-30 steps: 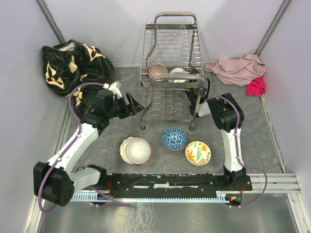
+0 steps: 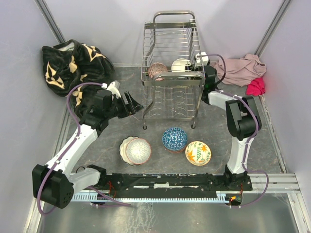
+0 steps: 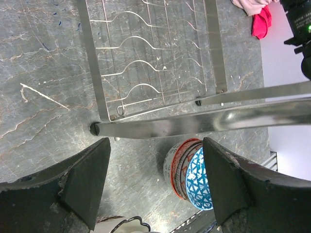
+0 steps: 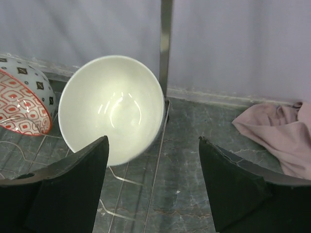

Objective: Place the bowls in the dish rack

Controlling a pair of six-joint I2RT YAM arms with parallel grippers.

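A white bowl sits tilted in the upper rack beside a red-patterned bowl. My right gripper is at the rack's right side, fingers apart, nothing clearly between them. My left gripper is left of the rack, open and empty. On the floor stand stacked bowls topped by a blue one, a stack with a speckled top bowl, and a yellow floral dish.
A dark patterned blanket lies back left. Pink and red cloths lie right of the rack. Bare floor separates the rack from the bowls.
My right arm has risen and moved outward to the right from within the rack's side, leaving the white bowl there. The left arm and floor bowls are unchanged.
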